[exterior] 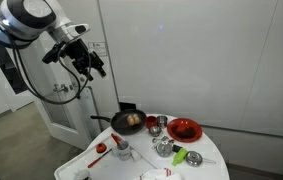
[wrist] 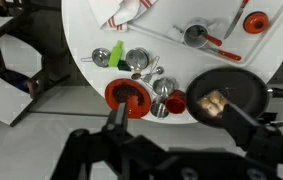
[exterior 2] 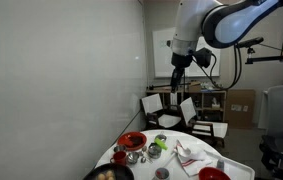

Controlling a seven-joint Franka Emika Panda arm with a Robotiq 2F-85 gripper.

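Observation:
High above the round white table, my gripper stands open, with its two dark fingers (wrist: 118, 124) wide apart and nothing between them. From the side it shows as the gripper (exterior: 94, 72) hanging at the upper left, clear of everything on the table. Below it lies a black frying pan (wrist: 243, 84) with tan pieces of food (wrist: 213, 103) inside. A red bowl (wrist: 112, 84) holds something dark. Between bowl and pan stand a red cup (wrist: 177, 102) and metal cups (wrist: 161, 88).
A grey pot (wrist: 194, 36), a red-handled utensil (wrist: 225, 53), an orange-red round object (wrist: 256, 22) and a white cloth (wrist: 131, 9) lie across the table. A green-handled tool (wrist: 116, 53) is near the bowl. A white wall (exterior: 206, 60) rises behind the table.

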